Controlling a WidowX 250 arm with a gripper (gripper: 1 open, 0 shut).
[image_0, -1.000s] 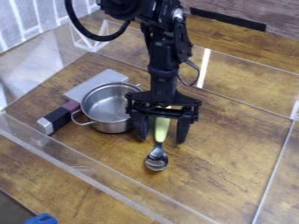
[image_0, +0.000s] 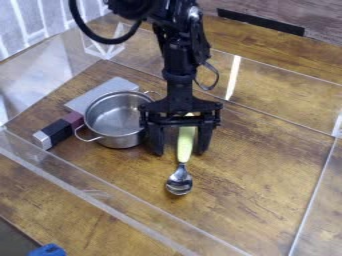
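Observation:
My black gripper (image_0: 181, 128) is low over the wooden table, its fingers apart on either side of the pale yellow-green handle of a ladle (image_0: 179, 182). The ladle lies lengthwise beneath me, its steel bowl toward the front, and part of its handle is hidden by the gripper. A steel pot (image_0: 116, 116) with side handles stands just left of the gripper.
At the left lies a cleaver-like object with a grey blade (image_0: 107, 92) and dark handle (image_0: 56, 131), partly behind the pot. A blue item (image_0: 47, 249) is at the bottom left corner. The table's right side (image_0: 274, 150) is clear.
The gripper has shifted slightly, its fingers sitting a little differently around the ladle's handle. The ladle looks nearly unmoved, but the pot has shifted a little to the left, along with the cleaver-like object.

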